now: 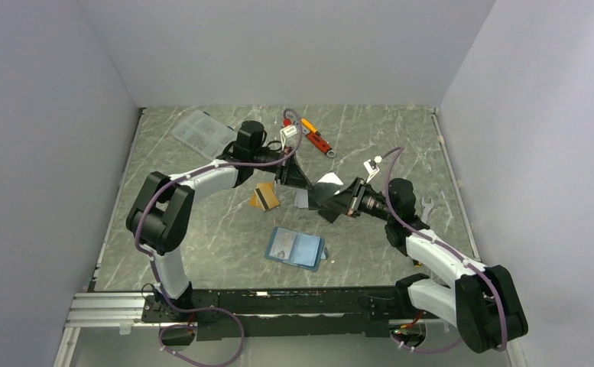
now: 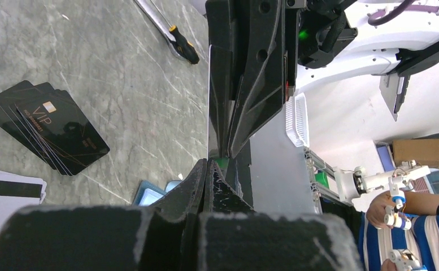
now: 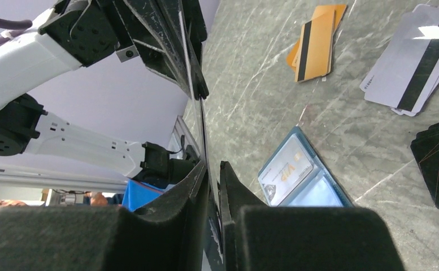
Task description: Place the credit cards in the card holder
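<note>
Two thin cards (image 1: 326, 186), dark with a bright glare, span the gap between my two grippers above the table. Seen edge-on, the same cards run from my right fingers up to the left ones. My left gripper and right gripper are both shut, each on its own card, the two cards close together. The open blue card holder (image 1: 294, 248) lies in front, a white card (image 3: 287, 175) in one side. Black VIP cards (image 2: 59, 130) lie fanned on the table, near white cards (image 3: 412, 56) and gold cards (image 3: 317, 48) with black stripes.
A clear plastic box (image 1: 203, 134) sits at the back left. Red and orange tools (image 1: 318, 144) lie at the back centre, and a wrench (image 1: 427, 208) at the right. Bare table surrounds the card holder.
</note>
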